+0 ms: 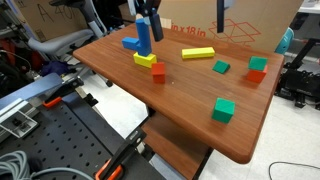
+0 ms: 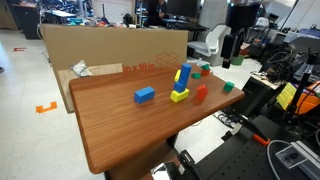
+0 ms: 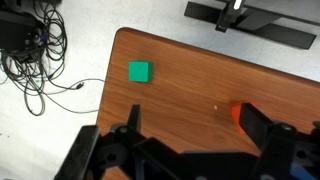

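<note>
My gripper is open, its two fingers wide apart with only bare tabletop between them in the wrist view. It hangs well above the table. Ahead of the left finger lies a green block (image 3: 140, 72) near the table's edge. Beside the right finger a red block (image 3: 237, 113) shows in part. In exterior view 1 the green block (image 1: 223, 109) stands alone at the near right, while the red block (image 1: 158, 72) sits close to a yellow block (image 1: 145, 58). Exterior view 2 has my gripper (image 2: 234, 57) over the table's right end.
An upright blue block (image 1: 143, 35) stands on top of the yellow one, with a lying blue block (image 1: 131, 43) beside it. Farther back are a long yellow block (image 1: 198, 53), a flat green block (image 1: 221, 66) and a green block (image 1: 258, 63) atop a red one (image 1: 256, 75).
</note>
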